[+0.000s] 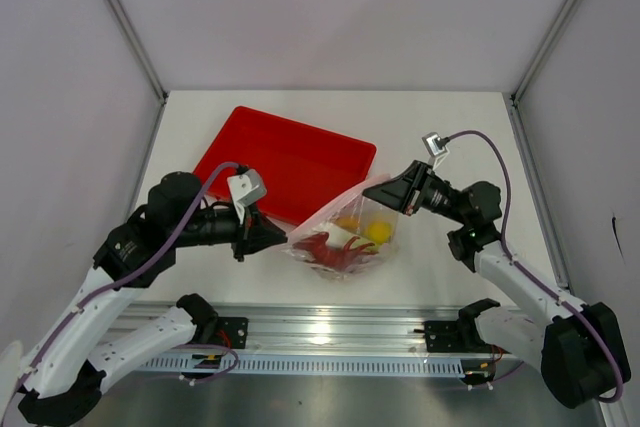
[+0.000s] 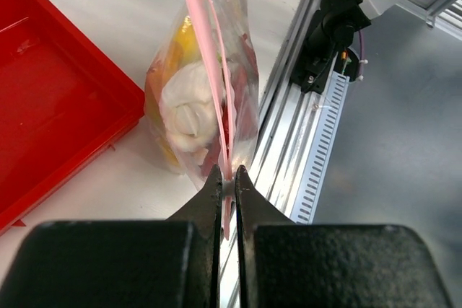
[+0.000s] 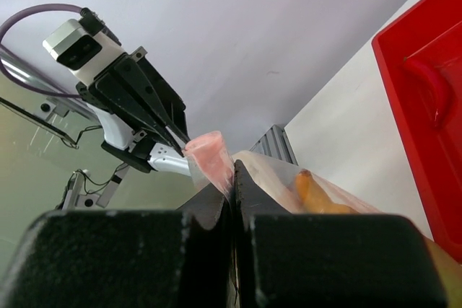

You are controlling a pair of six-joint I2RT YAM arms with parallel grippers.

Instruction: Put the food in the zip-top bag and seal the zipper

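Observation:
The clear zip top bag (image 1: 340, 242) with a pink zipper strip (image 2: 195, 5) stretches between my grippers, holding red, yellow, orange and white food. My left gripper is shut on the zipper strip at one end of the bag. My right gripper is shut at the other end, up at the bag's top right in the top view; the pink strip shows right at its fingertips in the right wrist view, and how much lies between them is unclear.
A red tray (image 1: 285, 157) sits behind the bag, with a red pepper (image 3: 429, 84) in it. The table is clear to the right rear. The metal rail runs along the front edge.

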